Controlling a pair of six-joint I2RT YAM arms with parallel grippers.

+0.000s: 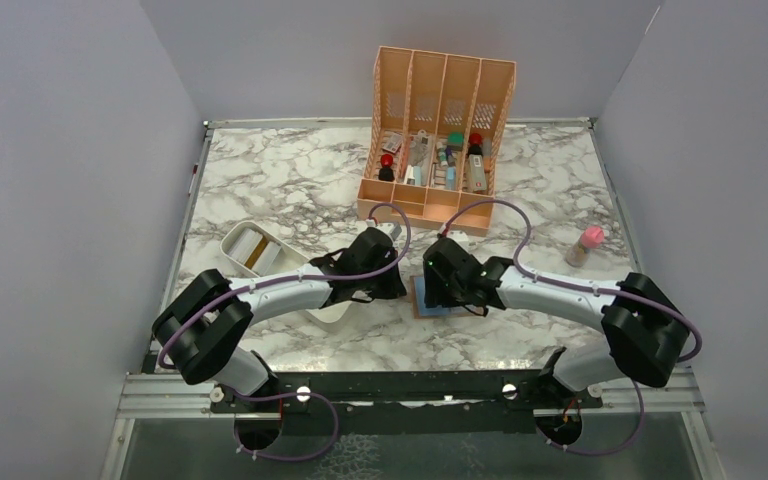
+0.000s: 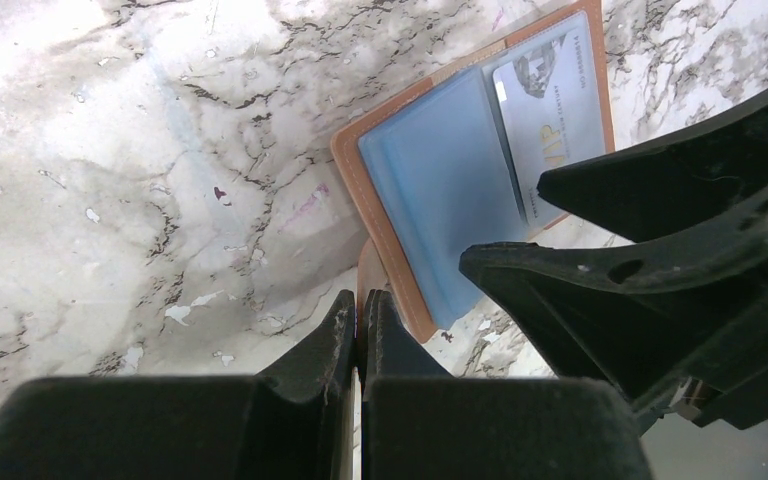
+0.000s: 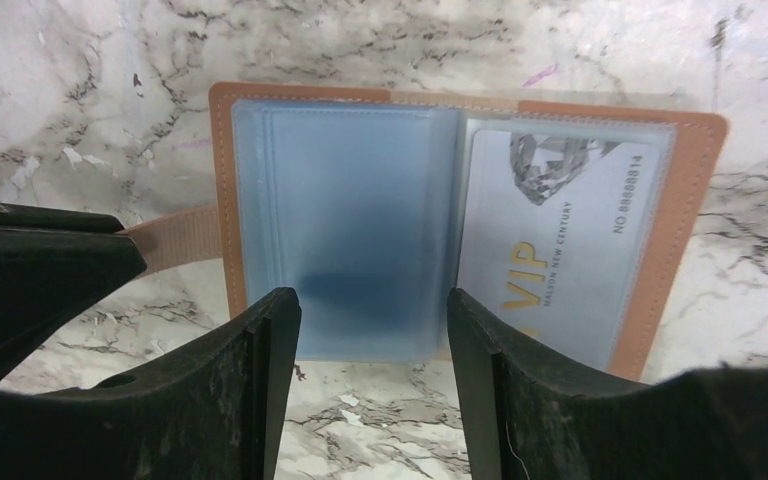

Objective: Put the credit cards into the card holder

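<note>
The card holder [image 3: 688, 200] lies open on the marble table, with a blue plastic sleeve [image 3: 350, 200] on one half and a silver VIP card [image 3: 550, 230] in the other half. My left gripper is shut on a thin tan strap [image 3: 175, 240] at the holder's side. My right gripper stands open above the holder, its fingertips over the blue sleeve, nothing seen between them.
An orange organizer [image 1: 425, 205] with bottles and small items stands at the back. A white tray [image 1: 315, 310] lies left, partly under my left arm. A pink-capped bottle [image 1: 590, 240] stands right.
</note>
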